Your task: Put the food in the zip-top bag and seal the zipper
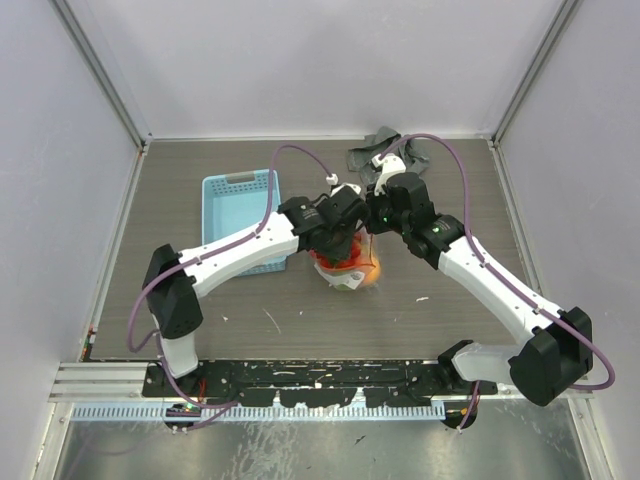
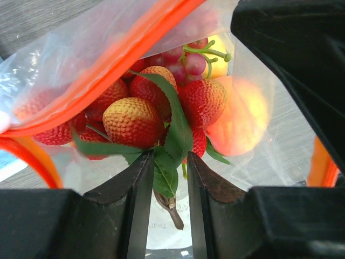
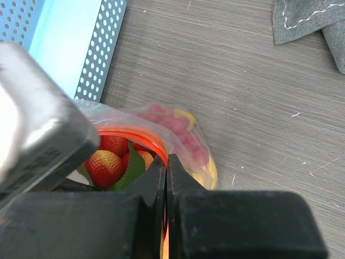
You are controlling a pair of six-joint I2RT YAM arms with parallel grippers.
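The clear zip bag (image 1: 350, 278) with orange zipper holds strawberries (image 2: 132, 121), red grapes (image 2: 195, 65), a peach (image 2: 240, 116) and green leaves (image 2: 172, 143). My left gripper (image 1: 343, 240) is over the bag opening; in the left wrist view its fingers are partly apart at the leaves, and whether anything is between them is unclear. My right gripper is shut on the bag's orange zipper edge, at the bag's right side.
A blue perforated basket (image 1: 225, 207) stands left of the bag. A grey cloth (image 1: 405, 150) lies at the back right. Bare table surrounds the bag's front.
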